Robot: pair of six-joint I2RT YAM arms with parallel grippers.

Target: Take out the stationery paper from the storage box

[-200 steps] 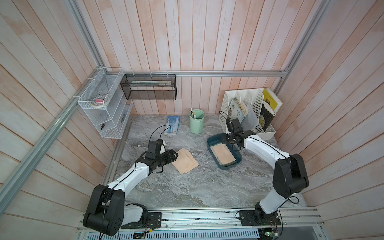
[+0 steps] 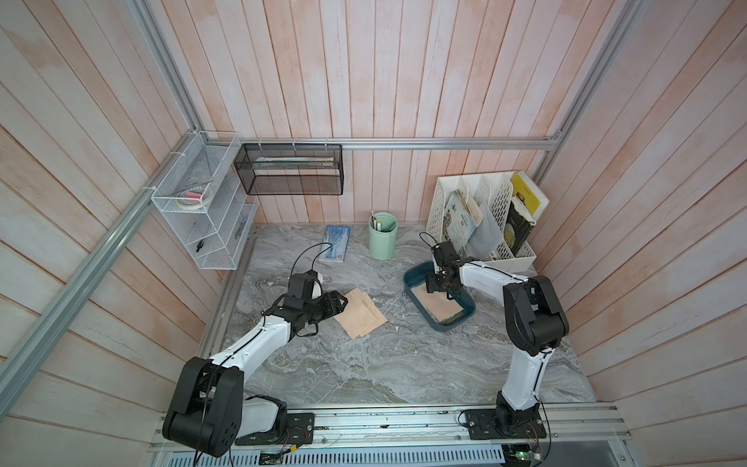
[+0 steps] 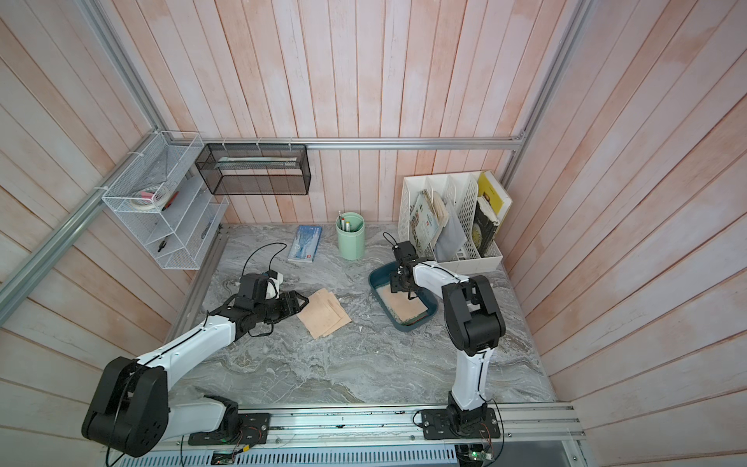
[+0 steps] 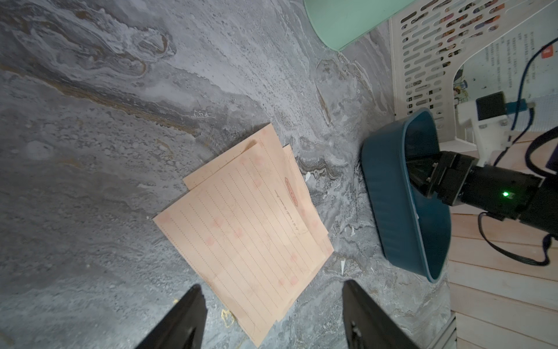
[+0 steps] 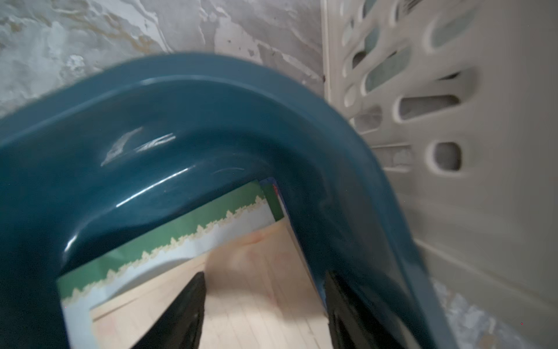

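A dark teal storage box (image 3: 404, 323) sits on the table, holding cream stationery paper (image 5: 244, 296) over green-bordered sheets (image 5: 139, 256). My right gripper is down inside the box, fingers open over the paper's upper corner. Several loose cream lined sheets (image 4: 238, 232) lie on the table left of the box. My left gripper stands open at those sheets, with nothing between its fingers.
A white file organizer (image 2: 490, 260) stands right behind the box. A mint pen cup (image 2: 382, 241) and a blue booklet (image 2: 334, 243) are at the back. The table's front middle is clear.
My right gripper has moved forward and down into the storage box, with the right arm swinging leftward. The left arm and loose sheets have not moved.
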